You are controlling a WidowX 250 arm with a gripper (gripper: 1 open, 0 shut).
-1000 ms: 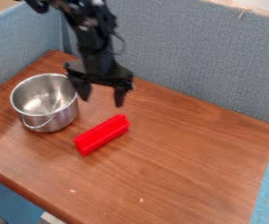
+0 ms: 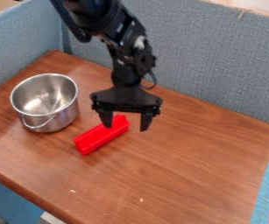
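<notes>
A red bar-shaped object point(image 2: 99, 136) lies on the wooden tabletop, right of a steel pot point(image 2: 46, 101) with a handle. My black gripper point(image 2: 124, 119) is open above the upper end of the red object, its two fingers spread to either side and partly hiding that end.
Grey-blue padded walls point(image 2: 207, 66) border the table at the back and left. A light blue strip point(image 2: 265, 192) lies at the right edge. The front and right of the tabletop point(image 2: 183, 175) are clear.
The arm has come forward and to the right from beside the pot to over the red object. The red object and pot look unmoved.
</notes>
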